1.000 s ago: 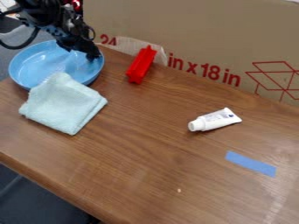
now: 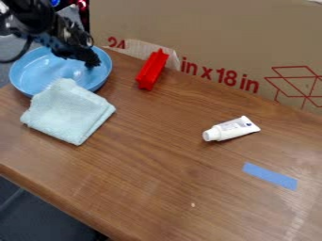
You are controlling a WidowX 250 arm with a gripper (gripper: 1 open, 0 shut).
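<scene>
The black robot gripper (image 2: 78,55) hangs at the top left, over the back part of a blue plastic bowl (image 2: 37,70); its fingertips are small and dark, with nothing visible held between them, and it appears open. A folded pale-blue cloth (image 2: 68,111) lies at the front of the bowl, on the wooden table. A red elongated object (image 2: 151,69) lies to the right of the bowl. A white tube (image 2: 231,129) lies on its side at the middle right.
A cardboard box (image 2: 227,38) forms the back wall. A strip of blue tape (image 2: 269,175) is on the table (image 2: 176,188) at the right. The centre and front of the table are clear.
The gripper has moved slightly down over the bowl since about a second ago. The objects on the table look unmoved.
</scene>
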